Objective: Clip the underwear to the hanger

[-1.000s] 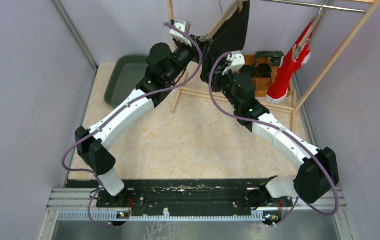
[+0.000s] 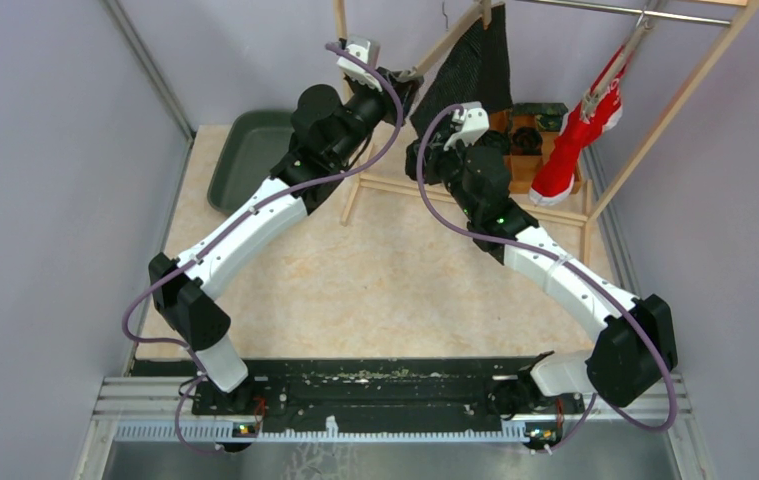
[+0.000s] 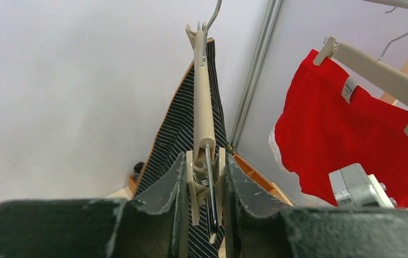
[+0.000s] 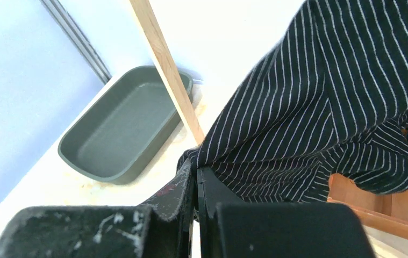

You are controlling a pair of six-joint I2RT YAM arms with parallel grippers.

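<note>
The black striped underwear [image 2: 473,70] hangs from the far end of the beige hanger [image 3: 202,102], its upper corner at the far clip. My left gripper is shut on the near clip [image 3: 193,188] of that hanger, squeezing its two legs. Below and right of it in the top view, my right gripper is shut, with a fold of the striped cloth [image 4: 298,107] at its fingertips. Whether any cloth lies inside the near clip's mouth, I cannot tell.
Red underwear [image 3: 346,129] hangs on another hanger [image 3: 389,72] to the right. Behind stands the wooden rack [image 2: 680,95], with a divided wooden box [image 2: 522,175] under it. A grey-green bin [image 2: 227,165] sits at the left, and the front table area is clear.
The hanging underwear has swung slightly right and spread wider, its lower part now reaching further over the wooden box. Both arms look almost unmoved.
</note>
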